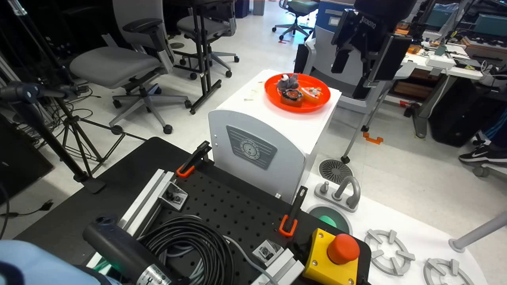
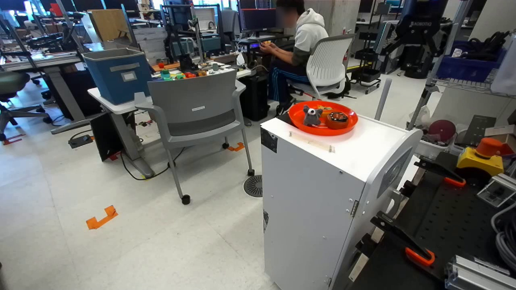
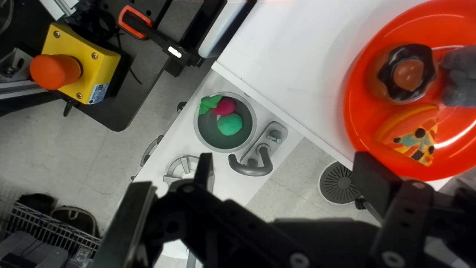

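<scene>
My gripper (image 1: pixel 354 71) hangs in the air to the right of the white cabinet in the first exterior view, its fingers wide apart and nothing between them. On the cabinet top rests a red plate (image 1: pixel 278 99). It holds a grey plush toy (image 2: pixel 312 116), a brown and black round toy (image 3: pixel 407 73) and an orange wedge-shaped toy (image 3: pixel 412 136). In the wrist view a small sink basin (image 3: pixel 208 136) contains a green round thing (image 3: pixel 230 124) and a magenta thing with green leaves (image 3: pixel 224 106). The gripper fingers (image 3: pixel 377 178) are well apart there too.
A grey faucet (image 3: pixel 263 163) rises beside the basin, and a stove burner (image 1: pixel 389 251) lies farther along the white counter. A yellow box with a red button (image 1: pixel 343 248) sits at the black table's corner. Clamps (image 1: pixel 292 213) stand along that table's edge. A chair (image 2: pixel 198 111) stands beyond the cabinet.
</scene>
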